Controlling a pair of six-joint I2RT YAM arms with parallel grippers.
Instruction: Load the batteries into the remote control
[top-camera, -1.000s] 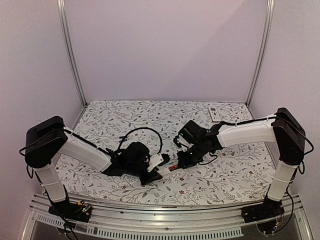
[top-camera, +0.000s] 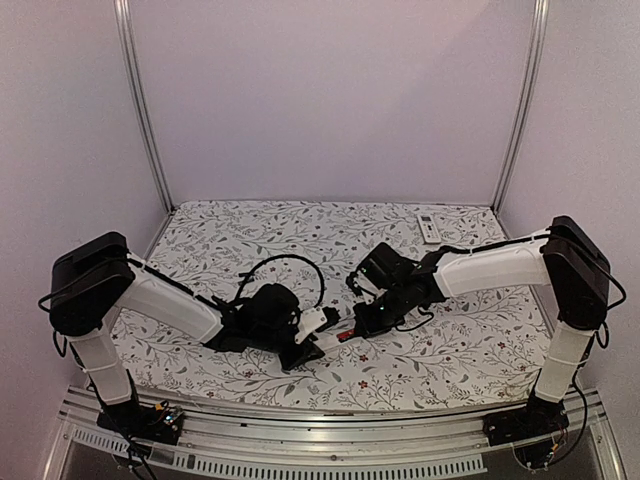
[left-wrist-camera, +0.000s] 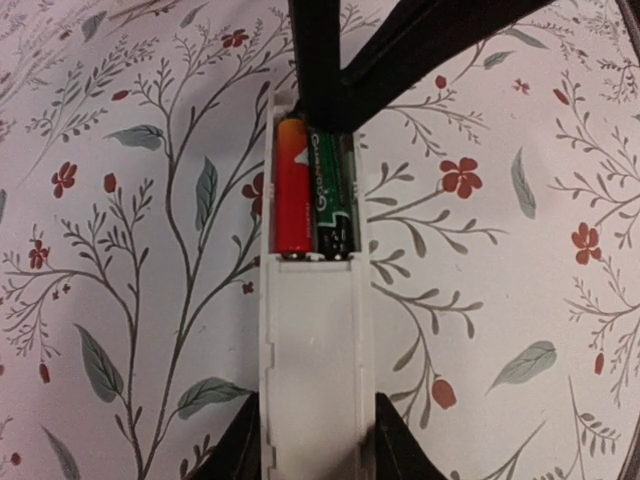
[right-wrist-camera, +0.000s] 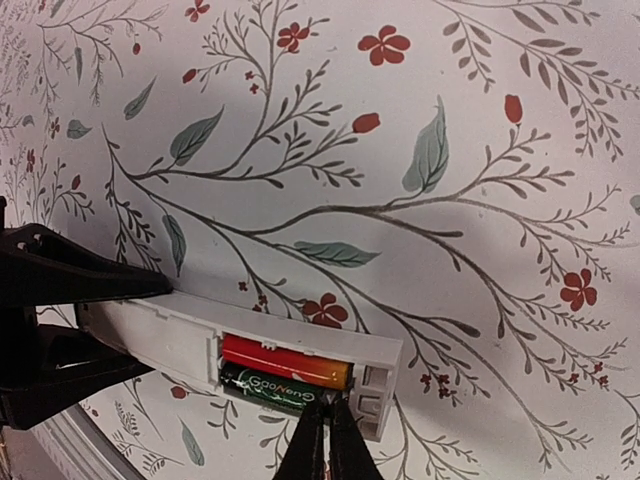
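Observation:
The white remote (left-wrist-camera: 315, 340) lies back side up, its battery compartment uncovered. My left gripper is shut on its near end, one finger along each side. A red battery with an orange end (left-wrist-camera: 292, 200) and a green-and-black battery (left-wrist-camera: 330, 195) lie side by side in the compartment. In the right wrist view, my right gripper is shut, its tips pressed together against the far end of the green battery (right-wrist-camera: 265, 385). Those tips hide that end, so how deep it sits there cannot be told. The red battery (right-wrist-camera: 285, 362) lies along one wall.
A flat white object with a small grey panel (top-camera: 429, 228) lies at the back right of the table, just behind the right arm. Patterned cloth (top-camera: 300, 225) covers the table, clear at the back left and around the remote. A metal rail (top-camera: 330, 420) runs along the front edge.
Very little differs. My right gripper has dipped very slightly at the compartment's end; the left arm and the remote look still.

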